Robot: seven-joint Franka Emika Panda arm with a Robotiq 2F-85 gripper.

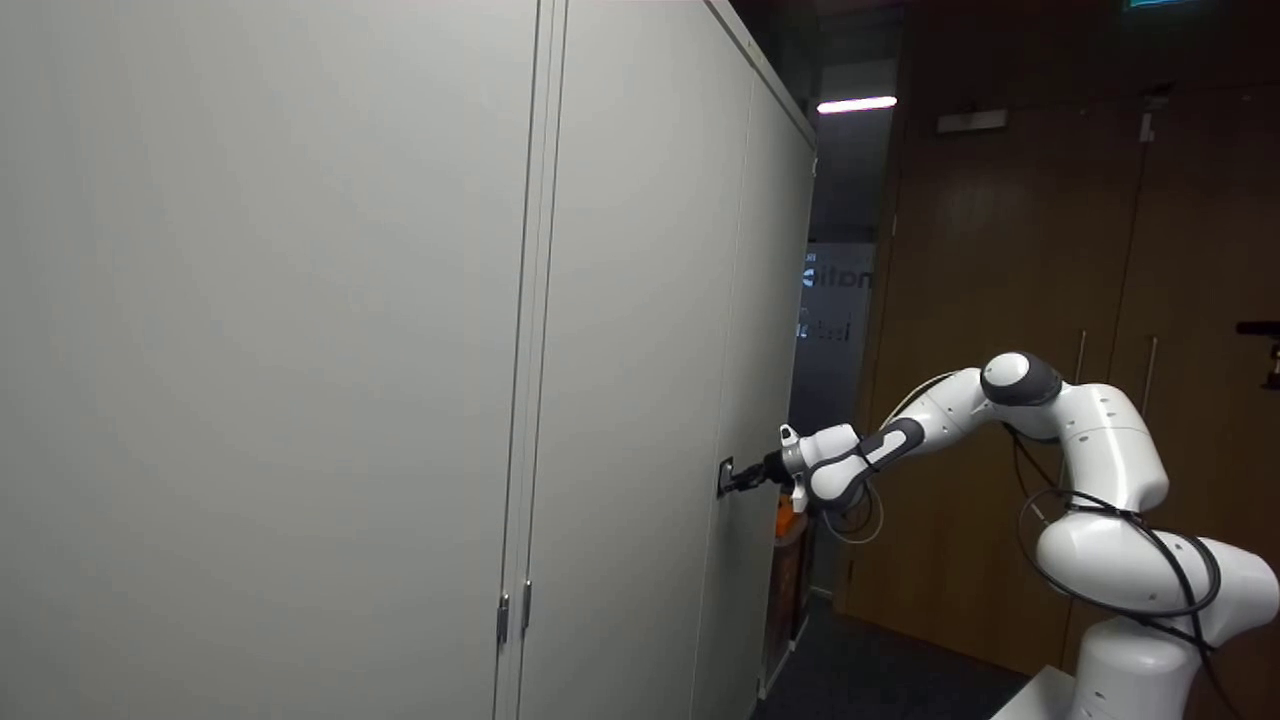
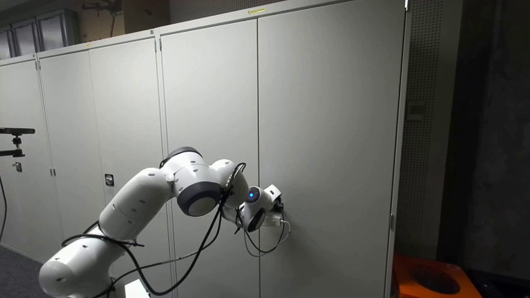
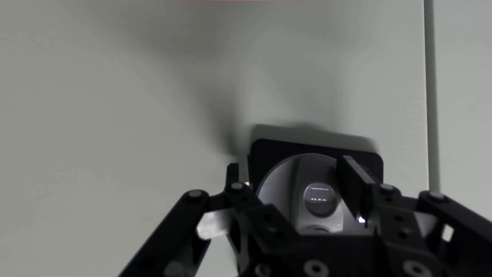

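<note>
A grey metal cabinet (image 1: 636,300) bears a latch, a round silver handle (image 3: 318,173) recessed in a black plate (image 3: 318,147). My gripper is at this latch in the wrist view, its black fingers (image 3: 355,182) on either side of the handle and shut on it. The left finger lies along the plate's left edge, while the right one overlaps the plate. The lower part of the latch is hidden behind the gripper. In exterior view 1 the gripper (image 1: 735,482) meets the door front; exterior view 2 has the latch hidden behind the arm.
Both cabinet doors look closed, with a narrow seam (image 3: 432,92) right of the latch in the wrist view. Cables (image 2: 268,251) hang loosely under the wrist. An orange object (image 2: 432,278) stands beyond the cabinet's right end. Open floor (image 1: 888,654) shows behind the arm.
</note>
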